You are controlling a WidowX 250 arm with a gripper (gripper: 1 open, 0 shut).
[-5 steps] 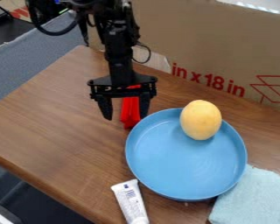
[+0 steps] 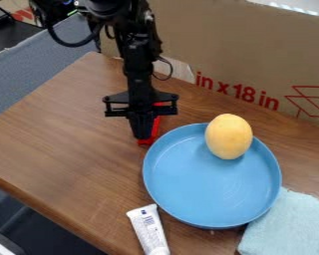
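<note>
My black gripper (image 2: 141, 129) is low over the wooden table at the back middle, left of the blue plate, its fingertips close together in front of a red object (image 2: 152, 137), which is mostly hidden behind it. Whether anything is between the fingers cannot be made out; the gripper looks shut. A yellow egg-shaped object (image 2: 229, 135) sits on the back part of the blue plate (image 2: 202, 194).
A white tube (image 2: 149, 231) lies at the front, left of the plate. A pale blue cloth (image 2: 285, 229) is at the front right. A cardboard wall (image 2: 242, 50) stands behind. The table's left part (image 2: 63, 139) is clear.
My gripper's fingers have drawn together and moved slightly right over the red object, which is now more hidden. The other objects have not moved.
</note>
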